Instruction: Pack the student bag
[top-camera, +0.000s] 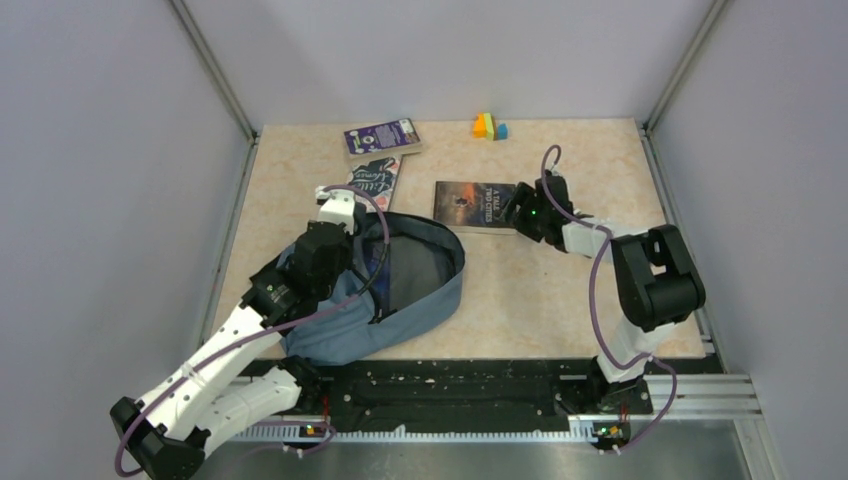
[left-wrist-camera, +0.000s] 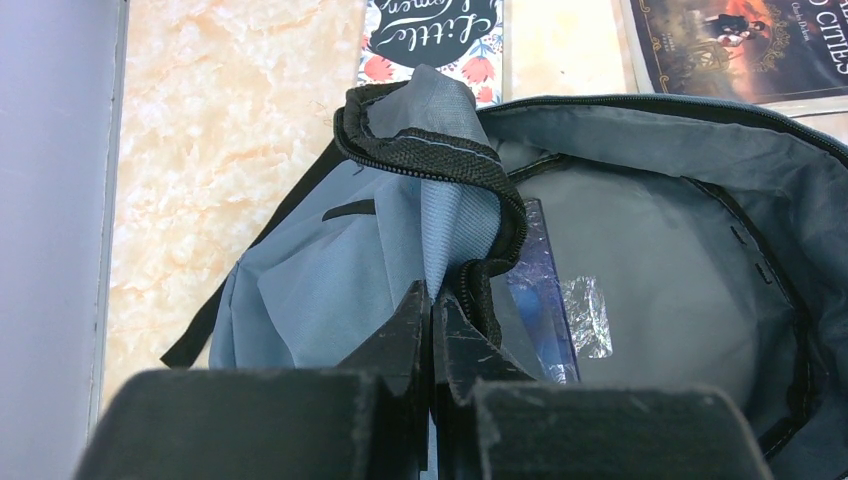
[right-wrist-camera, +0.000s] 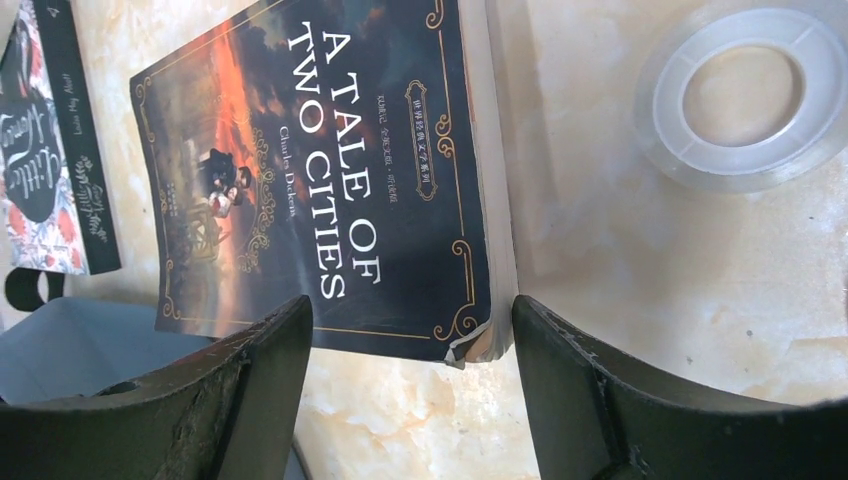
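The open blue-grey bag (top-camera: 425, 315) stands at the front left, a blue item (left-wrist-camera: 542, 290) and a small clear packet (left-wrist-camera: 587, 315) inside. My left gripper is shut on the bag's cloth, where a fold of its rim runs into the fingertips. A dark book, A Tale of Two Cities (right-wrist-camera: 360, 180), lies flat right of the bag's far side. Over its near right end is my right gripper, its fingers apart. The book's corner shows between them, with one fingertip (right-wrist-camera: 527, 312) close against the page edge.
Little Women (top-camera: 375, 180) and a purple book (top-camera: 383, 137) lie behind the bag, partly overlapping. Colourful blocks (top-camera: 487, 126) sit at the back edge. A clear tape roll (right-wrist-camera: 745, 98) lies beside the dark book. The table's front right is clear.
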